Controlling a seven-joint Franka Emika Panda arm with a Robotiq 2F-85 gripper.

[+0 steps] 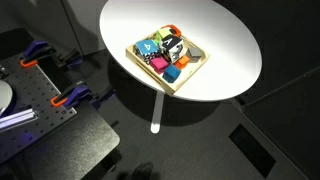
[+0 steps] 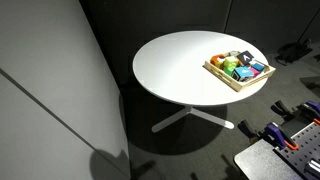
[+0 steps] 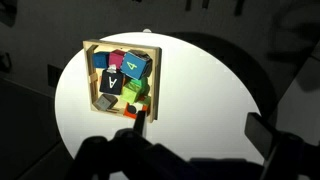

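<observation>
In the wrist view my gripper stands open, its dark fingers wide apart at the lower edge, with only white tabletop between them. A shallow wooden tray (image 3: 88,70) lies beyond the left finger, on the round white table (image 3: 200,85). Inside it are several coloured blocks, among them a blue one (image 3: 133,67), a green one (image 3: 131,91), a black one with a white letter (image 3: 112,82) and a red one (image 3: 116,58). The same tray (image 1: 134,57) rests near the table's edge in the first exterior view. Neither exterior view shows my gripper.
Much of the white tabletop (image 2: 180,70) is bare beside the tray. Apart from the table, a dark bench (image 1: 75,145) carries blue and orange clamps (image 1: 71,96). A grey wall panel (image 2: 60,90) fills the left of the second exterior view.
</observation>
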